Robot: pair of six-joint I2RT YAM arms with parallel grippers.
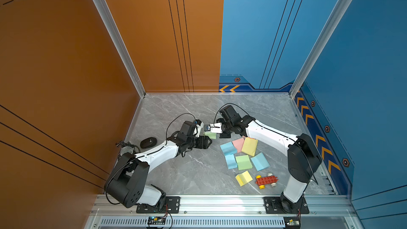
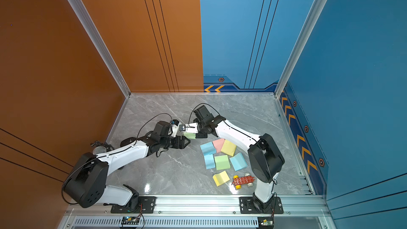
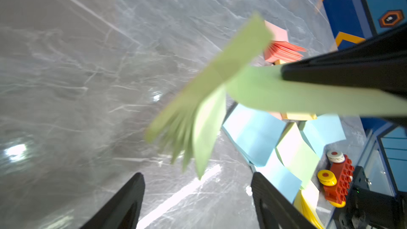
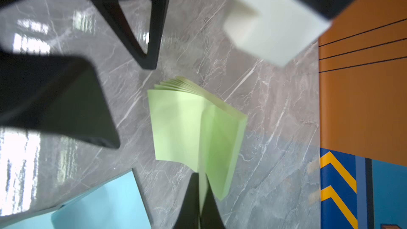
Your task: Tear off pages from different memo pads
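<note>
In the right wrist view my right gripper is shut on the edge of a thin green sheet. It belongs to the green memo pad (image 4: 176, 118), whose pages fan out behind it. The left wrist view shows that pad (image 3: 190, 110) blurred and close to the camera, its loose pages drooping, apparently off the table. My left gripper stands open, its two fingers (image 3: 120, 203) wide apart and nothing gripped. From above, the two grippers face each other, with the pad (image 1: 210, 135) partly hidden between them.
Right of the grippers lie a pink pad (image 1: 237, 144), a yellow pad (image 1: 249, 146), blue pads (image 1: 259, 161) and a second green pad (image 1: 243, 162). Nearer the front are another yellow pad (image 1: 243, 178) and a red toy car (image 1: 266, 180). A black mouse (image 1: 148, 143) sits left.
</note>
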